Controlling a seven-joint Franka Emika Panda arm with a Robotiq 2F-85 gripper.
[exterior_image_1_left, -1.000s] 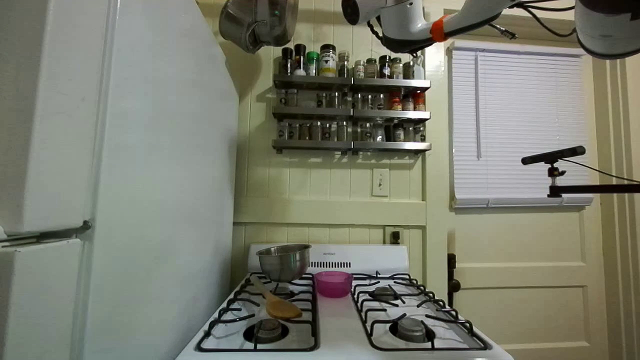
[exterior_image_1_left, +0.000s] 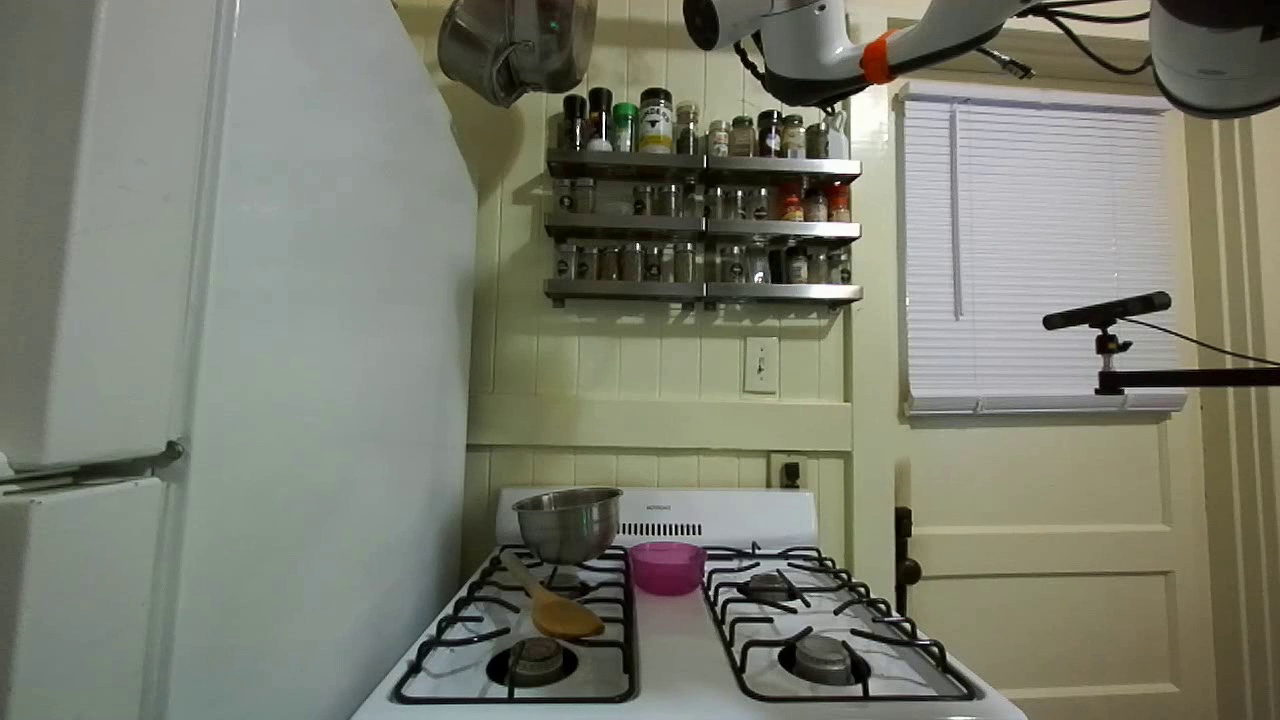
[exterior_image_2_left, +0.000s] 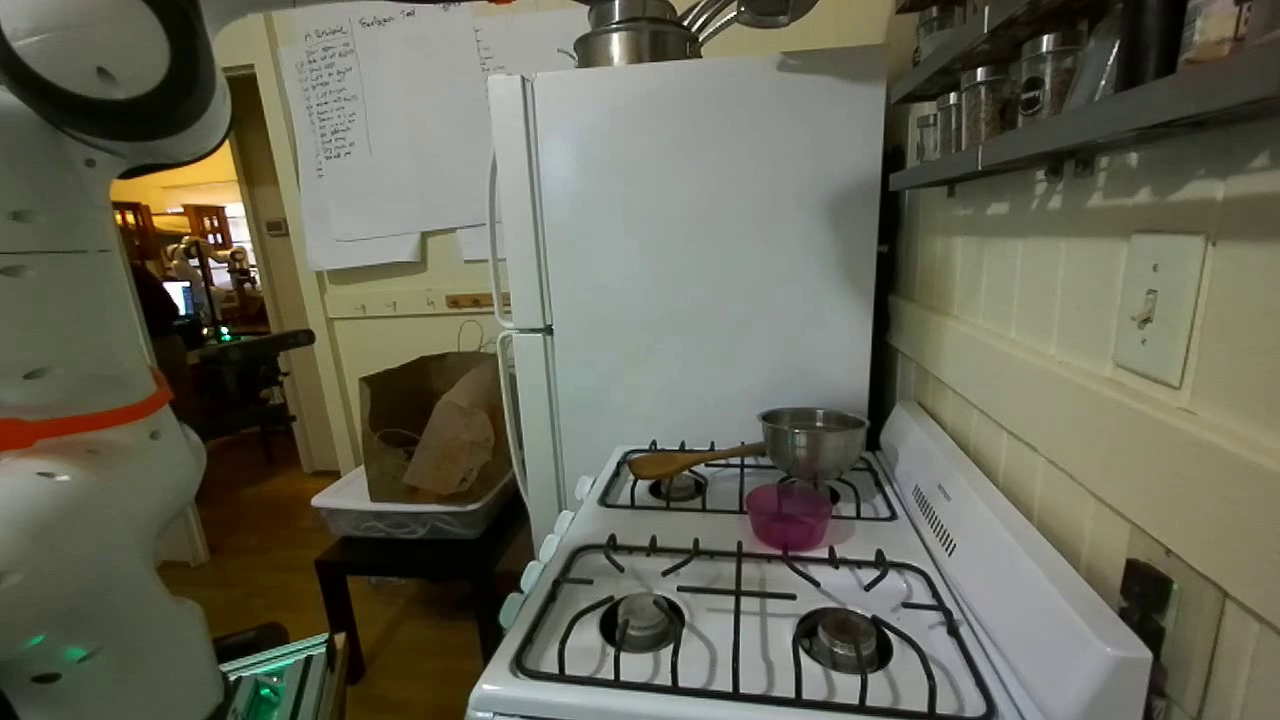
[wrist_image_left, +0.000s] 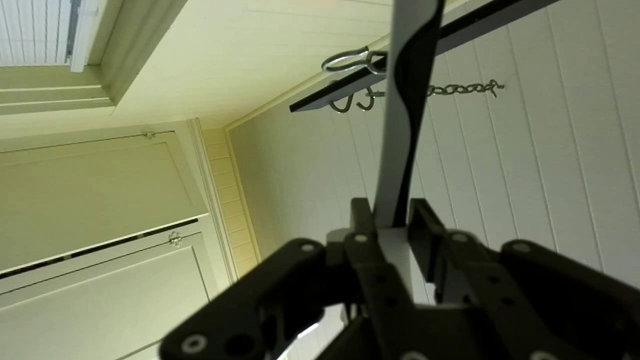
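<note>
In the wrist view my gripper is shut on a long, flat grey-and-black strip (wrist_image_left: 393, 132). The strip rises from between the fingertips and runs out past the top of the frame, so what it belongs to is hidden. Neither exterior view has the gripper in it; only parts of the arm (exterior_image_1_left: 816, 48) show, high up in one and down the left side in the other. On the stove a steel bowl (exterior_image_2_left: 813, 444) stands over a rear burner. A wooden spoon (exterior_image_1_left: 561, 614) rests on the left grates, and a pink bowl (exterior_image_1_left: 668, 569) sits on the stove's middle strip.
A tall white fridge (exterior_image_1_left: 330, 336) flanks the stove, with steel pots (exterior_image_2_left: 636, 42) on top. Spice shelves (exterior_image_1_left: 702, 226) jut from the wall. The right grates (exterior_image_1_left: 828, 600) are bare. Behind the held strip, a chain (wrist_image_left: 462, 89) and hooks hang near a dark bar.
</note>
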